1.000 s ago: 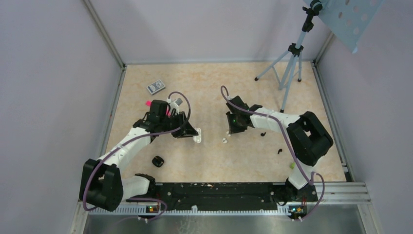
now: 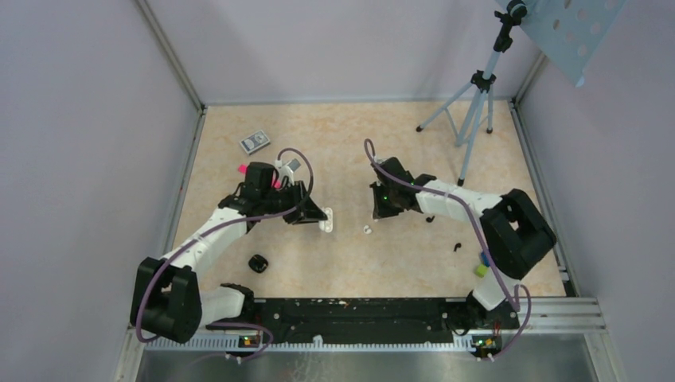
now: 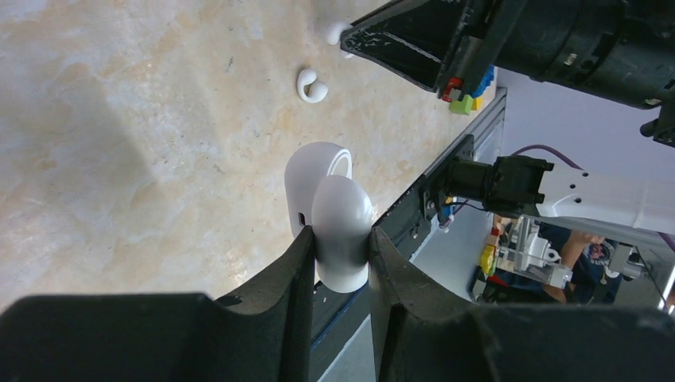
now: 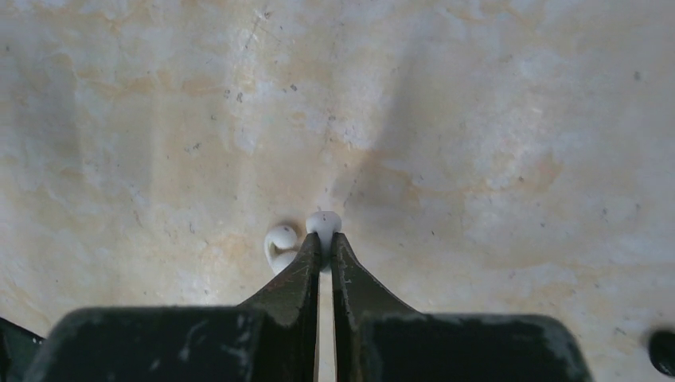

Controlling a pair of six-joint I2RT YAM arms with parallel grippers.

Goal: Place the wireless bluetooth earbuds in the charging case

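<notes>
A white charging case (image 3: 342, 231) with its lid raised is pinched at one end between the fingers of my left gripper. From above, that opened case (image 2: 327, 220) appears at the tip of the left arm. My right gripper is shut on one white earbud (image 4: 323, 222); the fingers hide part of it. Just left of those fingertips, a second white earbud (image 4: 280, 243) rests on the table. In the top view this loose earbud (image 2: 368, 229) lies between the two arms, nearer the right gripper (image 2: 376, 216).
Small dark pieces (image 2: 458, 247) lie on the table right of the right gripper. A black round object (image 2: 258, 263) sits at front left, a banknote-printed box (image 2: 255, 142) at back left. A tripod (image 2: 477, 103) stands at back right. Bare table surrounds the loose earbud.
The right arm has shifted slightly right in the top view. My left gripper keeps the case.
</notes>
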